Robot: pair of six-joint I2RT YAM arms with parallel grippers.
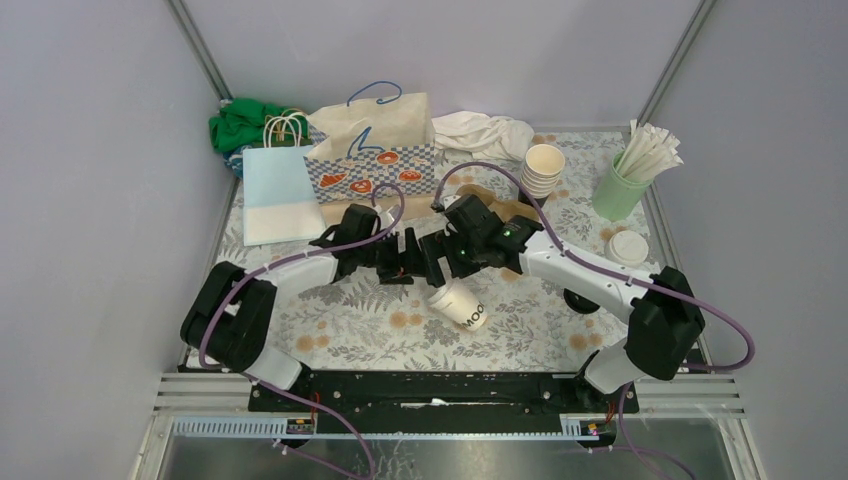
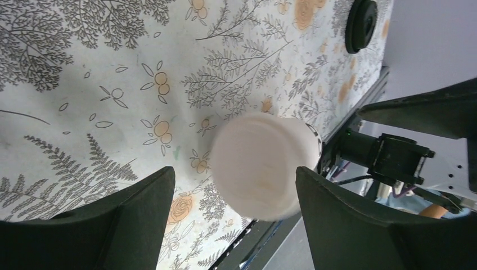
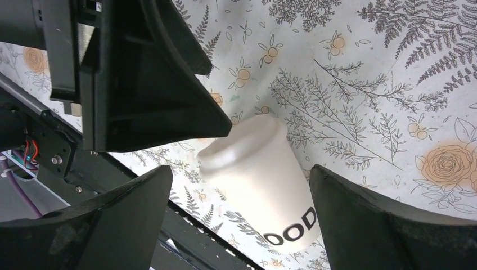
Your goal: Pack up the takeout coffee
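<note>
A white paper cup with a white lid and black lettering (image 1: 458, 306) lies tilted on its side on the patterned table, below both grippers in the top view; it appears blurred in the left wrist view (image 2: 259, 163) and shows its lettering in the right wrist view (image 3: 261, 191). My left gripper (image 1: 408, 262) is part open above the cup, with nothing seen between its fingers. My right gripper (image 1: 435, 258) stands open beside it, just above the cup's top, holding nothing. The two grippers are very close together.
A checked bag (image 1: 370, 170) and pale blue bag (image 1: 278, 195) stand at the back left. Stacked cups (image 1: 543, 168), a green straw holder (image 1: 617, 195), white lids (image 1: 627, 248) and black lids (image 1: 580, 300) are on the right. The front of the table is clear.
</note>
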